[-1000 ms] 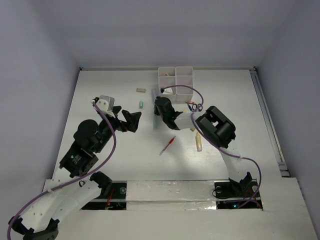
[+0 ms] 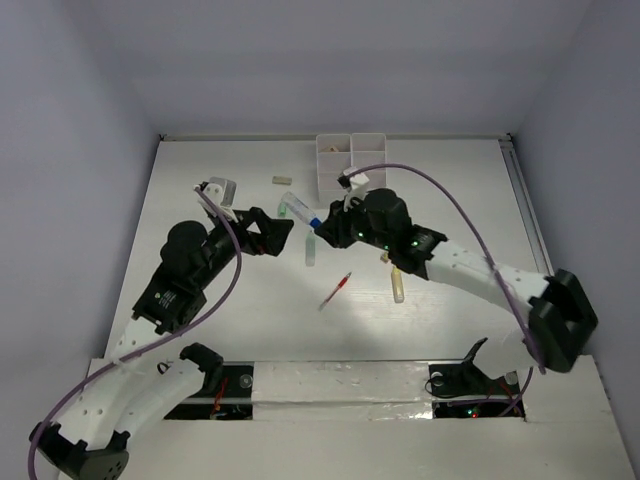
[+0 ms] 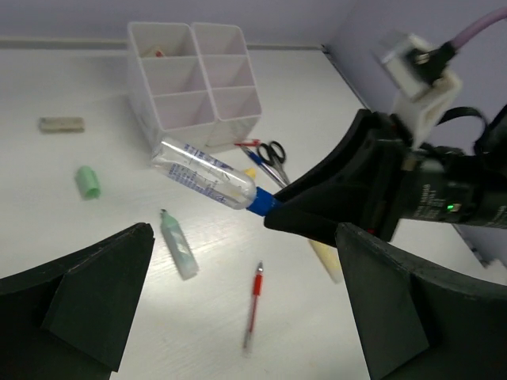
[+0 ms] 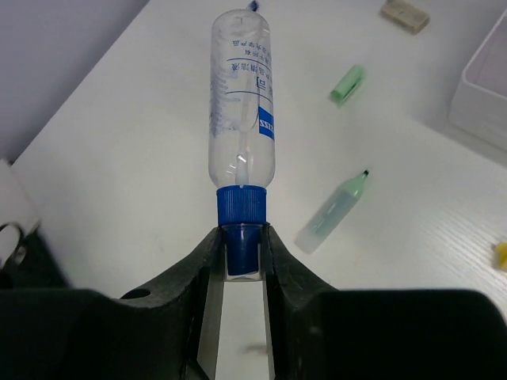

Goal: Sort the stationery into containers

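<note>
My right gripper (image 2: 330, 228) is shut on the blue cap of a clear bottle (image 4: 242, 103) with blue print, raised above the table at a tilt. My left gripper (image 2: 272, 234) stands open and empty, facing the bottle from the left. A white divided container (image 3: 182, 71) stands at the back. On the table lie a green cap (image 3: 88, 181), a pale green tube (image 3: 178, 245), a red pen (image 3: 256, 297), a yellow tube (image 2: 397, 283), scissors (image 3: 273, 158) beside pens, and a small beige block (image 2: 281, 180).
Walls (image 2: 70, 180) enclose the table on the sides and back. The table's left part (image 2: 170, 180) and its far right are mostly clear. The right arm reaches across the middle, over some of the items.
My right gripper has risen toward the viewer and moved slightly right, carrying the bottle off the table. My left gripper has shifted slightly right and up in the top view.
</note>
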